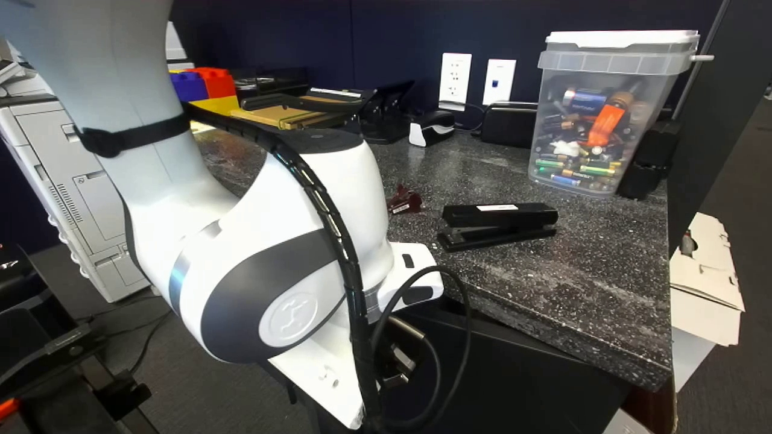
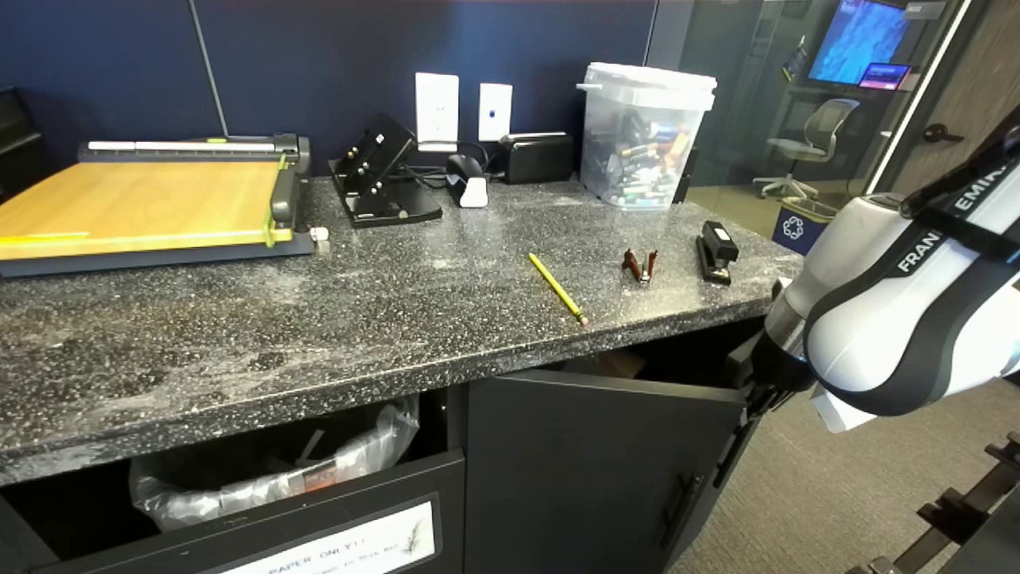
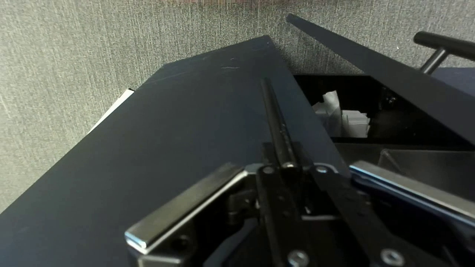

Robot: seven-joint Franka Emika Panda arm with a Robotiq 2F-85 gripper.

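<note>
Below the counter's front edge, my gripper is shut on a thin dark rod (image 3: 274, 113) that looks like a door handle. The rod runs along a large dark cabinet panel (image 3: 196, 111), seen from above in the wrist view. A second dark door (image 2: 593, 450) stands ajar in exterior view 2, with its own bar handle (image 2: 684, 507). My gripper (image 2: 760, 397) is near that door's upper right corner. Exterior view 1 mostly hides the fingers behind the hand and cables.
The speckled counter (image 2: 411, 306) overhangs the cabinets close to my hand. On it lie a black stapler (image 1: 499, 220), a staple remover (image 2: 641, 266), a pencil (image 2: 557, 287) and a clear battery bin (image 1: 608, 123). White papers (image 3: 354, 124) show in the dark opening beside the panel.
</note>
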